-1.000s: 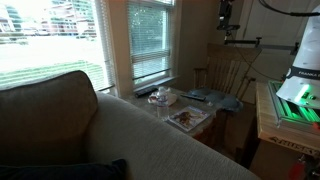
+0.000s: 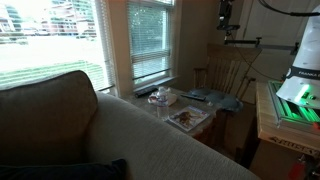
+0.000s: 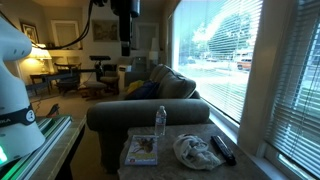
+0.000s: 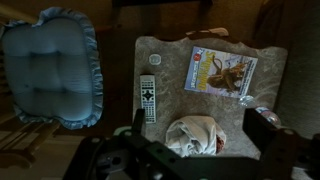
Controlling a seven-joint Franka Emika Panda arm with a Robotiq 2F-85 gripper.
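Above the small table (image 4: 178, 98), my gripper stands open, its two dark fingers wide apart at the bottom of the wrist view. In exterior view 2 the gripper (image 3: 125, 45) hangs high, well clear of the tabletop. A crumpled white cloth (image 4: 193, 133) lies between the finger directions in the wrist view, far below them. Beside it is a remote (image 4: 148, 98) with light buttons. A picture-covered booklet or case (image 4: 221, 72) lies flat near the table's wavy edge. The clear bottle (image 3: 161, 121) stands upright behind the booklet (image 3: 141, 150) in exterior view 2.
A grey sofa (image 3: 165, 90) borders the table, and windows with blinds (image 3: 230, 60) line one side. A chair with a blue-grey cushion (image 4: 50, 70) stands beside the table. Bare tabletop shows between remote and booklet.
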